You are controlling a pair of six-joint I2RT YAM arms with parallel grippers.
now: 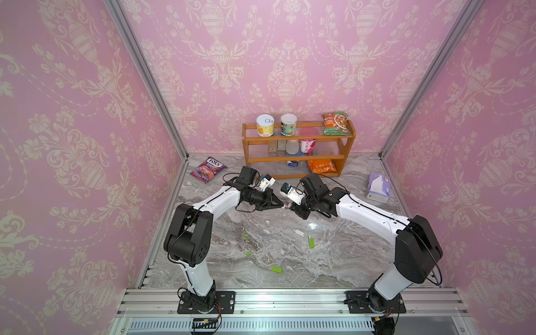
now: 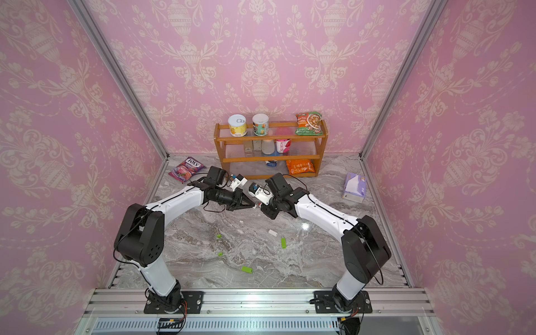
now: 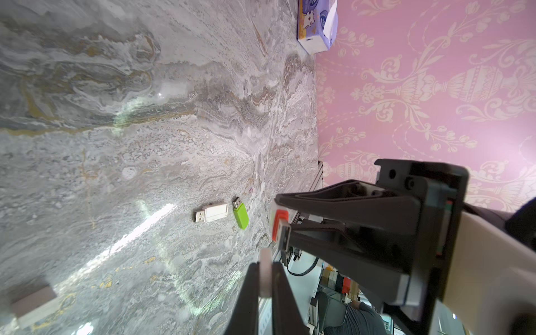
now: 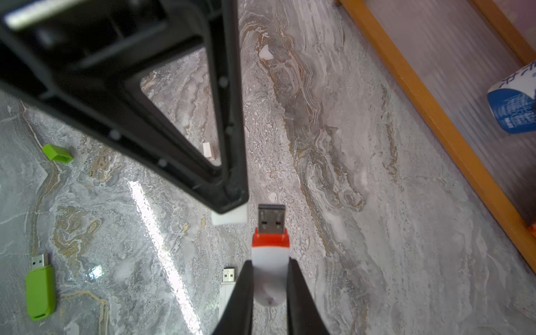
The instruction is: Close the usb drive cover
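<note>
My right gripper is shut on a white-and-red usb drive (image 4: pixel 270 240), whose bare metal plug points out past the fingertips. A small white cover (image 3: pixel 265 268) sits between the fingers of my left gripper, which is shut on it. In the right wrist view the cover (image 4: pixel 230 215) shows at the left gripper's tip, just left of the plug and apart from it. From the left wrist view, the drive (image 3: pixel 280 222) lies to the right of the cover. Both grippers meet tip to tip above the table in the top left view.
On the table below lie a white usb drive (image 3: pixel 215 212), green drives (image 1: pixel 311 241) (image 1: pixel 277 269) and small loose covers (image 4: pixel 57 153). A wooden shelf (image 1: pixel 298 159) with cans and packets stands behind. A tissue box (image 1: pixel 379 187) is at the right.
</note>
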